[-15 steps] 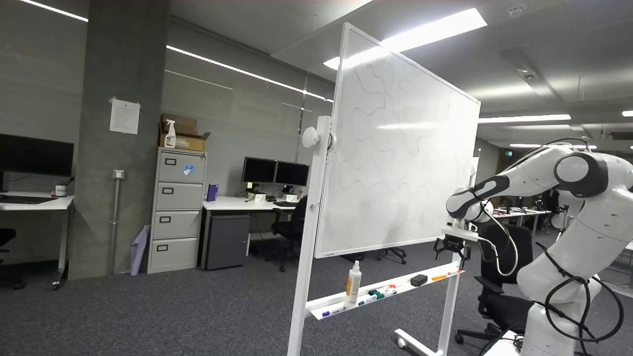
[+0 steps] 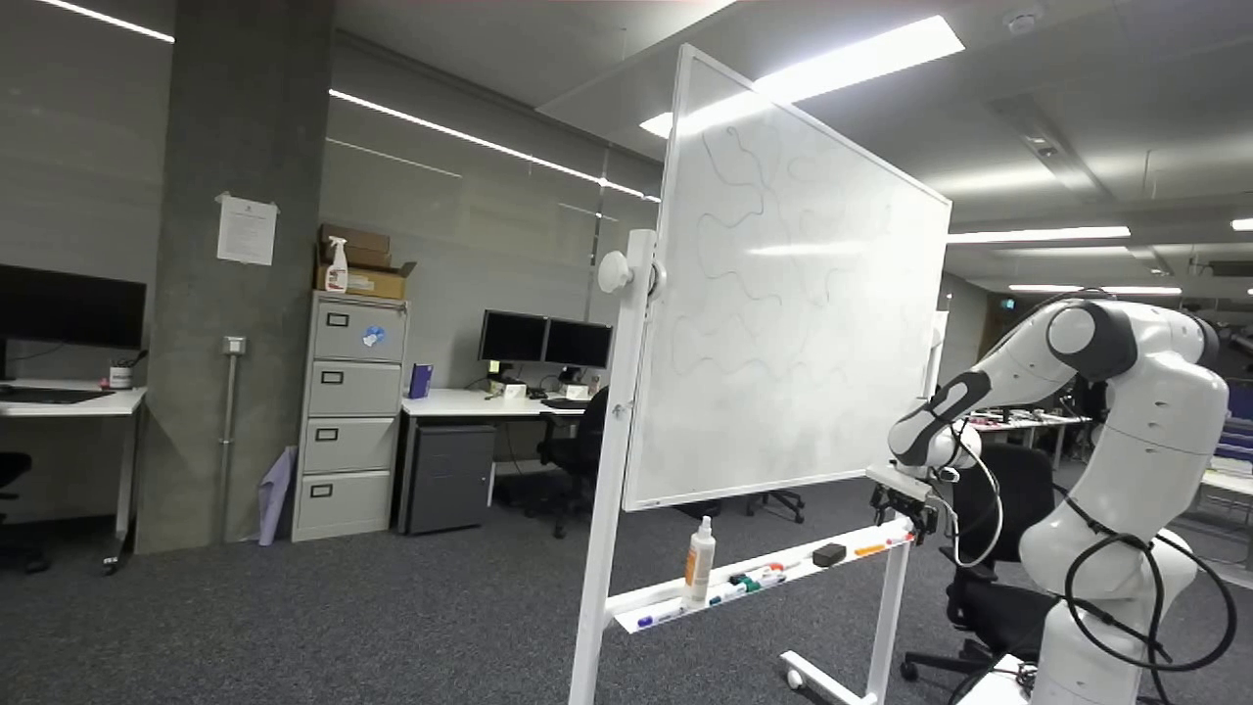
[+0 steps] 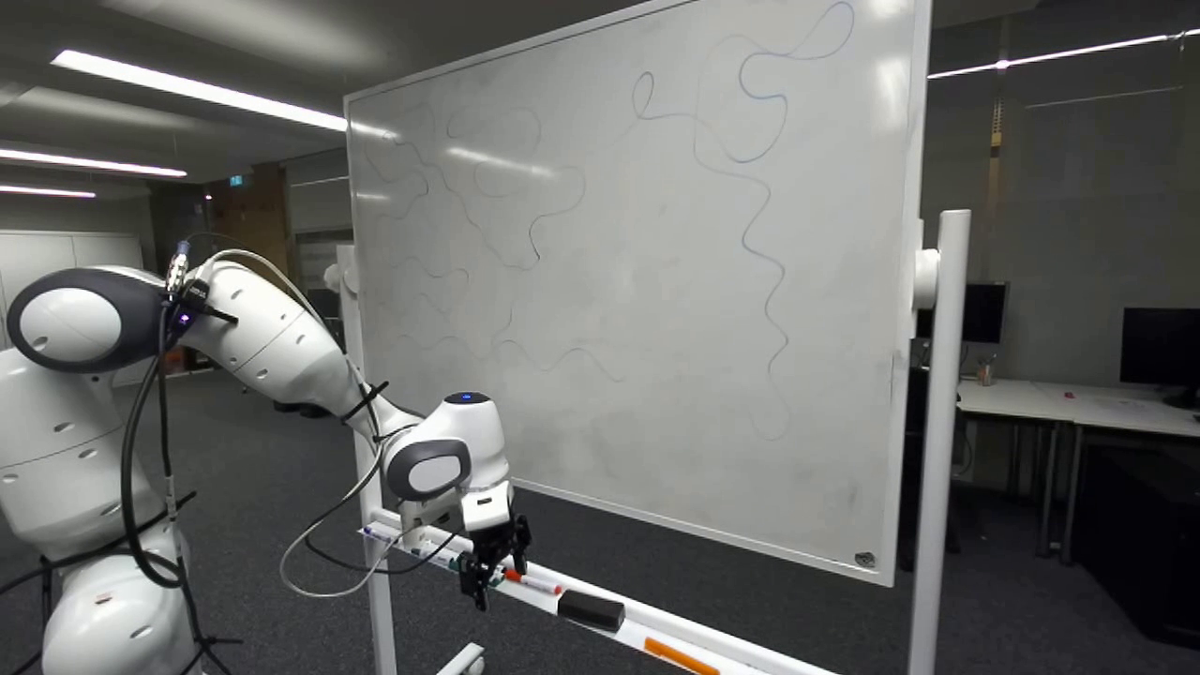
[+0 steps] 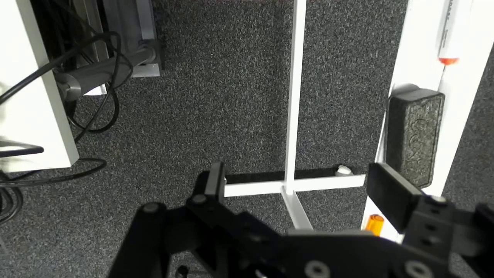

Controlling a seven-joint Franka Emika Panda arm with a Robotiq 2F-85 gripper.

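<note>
My gripper is open, its fingers spread wide with nothing between them. In exterior view 2 the gripper [image 3: 502,576] overlaps the whiteboard's narrow white tray [image 3: 765,666]; the exact gap to the tray is hard to judge. A black eraser [image 4: 419,139] lies on that tray, beyond the right fingertip in the wrist view. An orange marker [image 3: 681,656] rests on one side of the eraser [image 3: 591,609], and a white marker with a red cap [image 3: 534,581] on the other. The whiteboard [image 3: 630,315] above carries faint wavy lines.
A white spray bottle [image 2: 700,562] and several markers occupy the tray's other end. The stand's post [image 3: 942,450] and the board's lower edge bound the space. Left in the wrist view are a white table [image 4: 27,116] and loose black cables [image 4: 111,92].
In exterior view 1 the gripper has come down closer to the tray and is turned differently. The arm's elbow has shifted left and slightly up. The tray's contents look unmoved.
</note>
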